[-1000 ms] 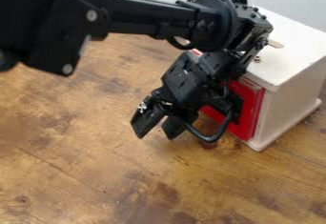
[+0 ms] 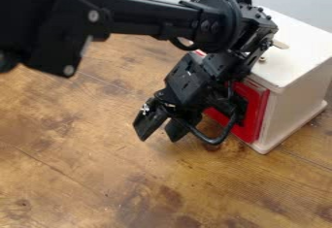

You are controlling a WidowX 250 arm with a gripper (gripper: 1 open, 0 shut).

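My black gripper (image 2: 162,126) hangs low over the wooden floor, just left of a white box (image 2: 288,96) with a red front panel (image 2: 250,115). Its two fingers point down and to the left and stand apart, with nothing visible between them. The wrist and a looped cable cover much of the red panel and the box's near top.
The wooden floor (image 2: 91,174) is clear on the left and in the foreground. The box takes up the right side, with a small light wooden piece on its top, partly hidden behind the arm.
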